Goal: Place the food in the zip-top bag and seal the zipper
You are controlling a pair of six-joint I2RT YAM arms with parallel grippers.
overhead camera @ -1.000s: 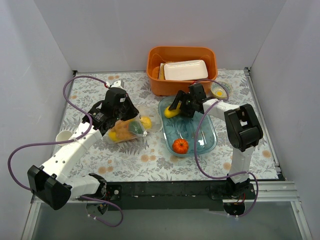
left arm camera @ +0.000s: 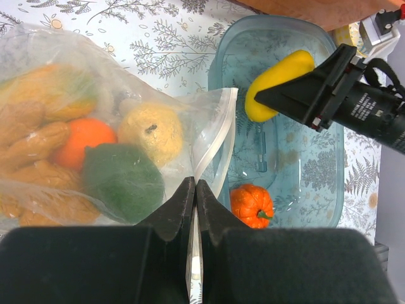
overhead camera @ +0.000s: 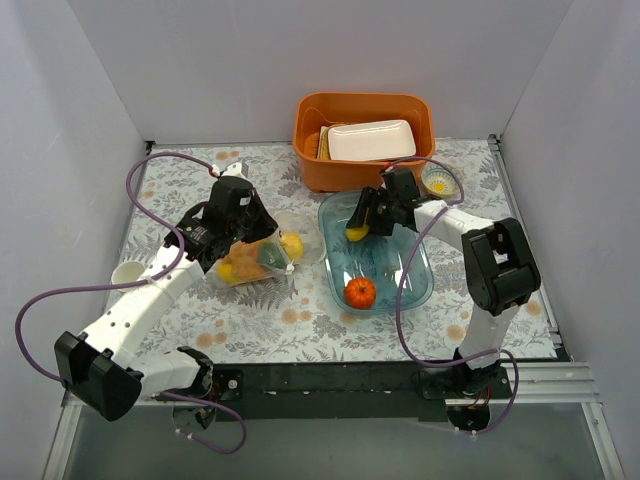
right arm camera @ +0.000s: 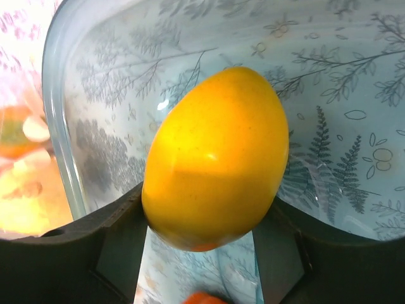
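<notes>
The clear zip top bag (left arm camera: 142, 88) lies on the left, holding several pieces of food, among them a green piece (left arm camera: 123, 183), a red-orange one (left arm camera: 83, 142) and a round yellow one (left arm camera: 152, 132). My left gripper is shut on the edge of its mouth, which spreads toward the container. A smooth yellow food piece (right arm camera: 218, 152) sits between the fingers of my right gripper (overhead camera: 366, 216), shut on it over the upper part of the blue container (overhead camera: 375, 262). An orange pumpkin (overhead camera: 360, 293) rests lower in that container.
Behind the container stands an orange bin (overhead camera: 365, 182) with a white tray (overhead camera: 371, 141) in it. A small bowl (overhead camera: 439, 181) is at the back right, and a white cup (overhead camera: 128, 273) at the far left. The table's front part is clear.
My right gripper and the yellow piece have shifted right and slightly toward the front of the container. The left arm, bag and pumpkin look unmoved.
</notes>
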